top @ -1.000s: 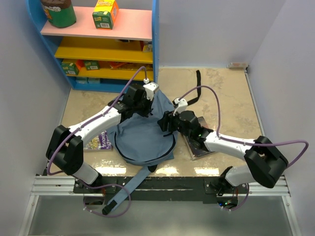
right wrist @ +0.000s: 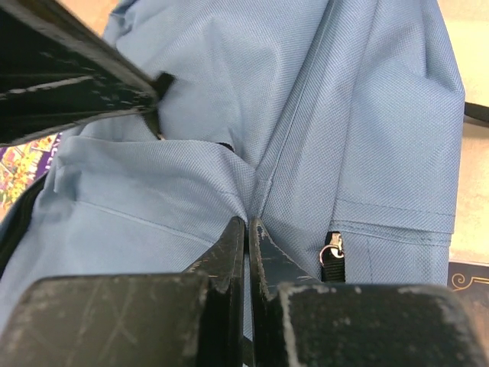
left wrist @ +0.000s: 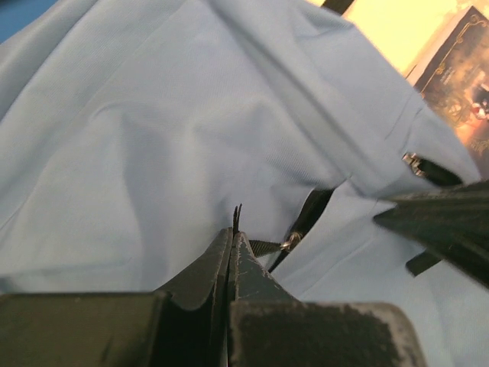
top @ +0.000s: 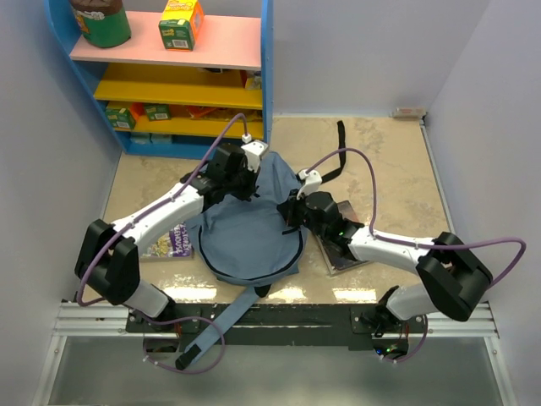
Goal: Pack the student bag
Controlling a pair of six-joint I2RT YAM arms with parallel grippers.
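The blue-grey bag (top: 254, 233) lies on the floor mat between both arms, its cloth rumpled and its black zip curving along the near side. My left gripper is shut over the cloth, close beside a zip pull (left wrist: 290, 241) whose short dark cord reaches its fingertips; whether the cord is pinched is hard to tell. At the bag's right side my right gripper is shut, with a fold of the bag's cloth gathered at its tips. Another zip pull (right wrist: 334, 246) hangs just right of those tips.
A purple book (top: 176, 244) lies left of the bag, and a dark framed book (top: 341, 239) to its right. Behind stands a shelf (top: 182, 83) with boxes. A black strap (top: 340, 150) and a grey strap (top: 218, 328) extend from the bag.
The right gripper's fingers, spread apart before, have come together at the bag's cloth. My left gripper has shifted slightly toward the left.
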